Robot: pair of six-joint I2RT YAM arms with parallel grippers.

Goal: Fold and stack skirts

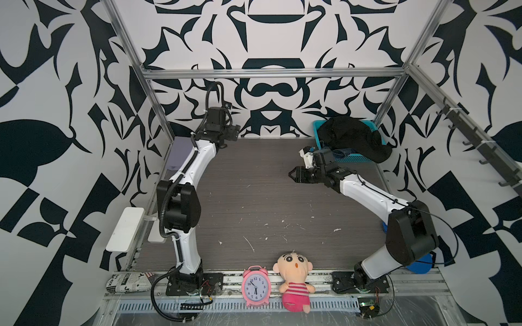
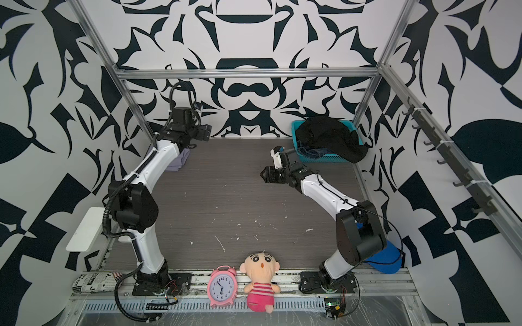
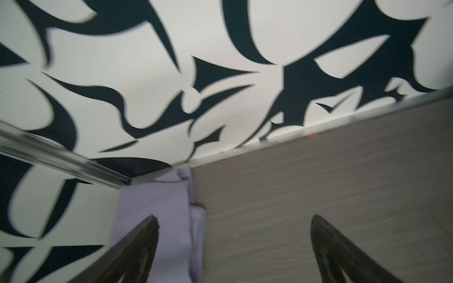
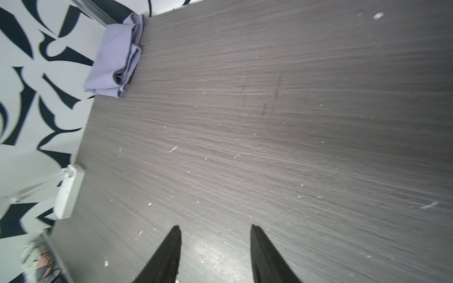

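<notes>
A folded lavender cloth (image 4: pixel 113 56) lies at the far left corner of the table, partly hidden by the left arm in the top left view. My left gripper is raised above and to the right of it, open, with empty space between its fingertips. Dark and blue clothing (image 1: pixel 353 138) is heaped in a teal basket (image 2: pixel 329 157) at the back right. My right gripper hangs in front of the basket over bare table, part open with nothing between its fingers.
The middle of the dark table (image 1: pixel 255 201) is clear. A pink alarm clock (image 1: pixel 255 285) and a doll (image 1: pixel 293 288) sit on the front rail. White pads (image 1: pixel 125 228) are at the left edge, blue objects (image 2: pixel 383 255) by the right arm's base.
</notes>
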